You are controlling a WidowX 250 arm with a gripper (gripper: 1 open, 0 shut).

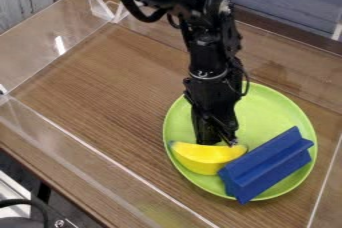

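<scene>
A black robot arm reaches down from the top of the camera view to a green plate point(278, 114) on the wooden table. Its gripper point(214, 136) is low over the plate's left part, right at the back of a yellow banana point(203, 158); the fingertips are dark and partly merge, so whether they touch or hold it is unclear. A blue block-like object point(267, 165) lies on the plate to the right of the banana, tilted diagonally.
The wooden table point(94, 102) is clear left of the plate. A clear plastic edge runs along the left side, and a grey wall is at the back right.
</scene>
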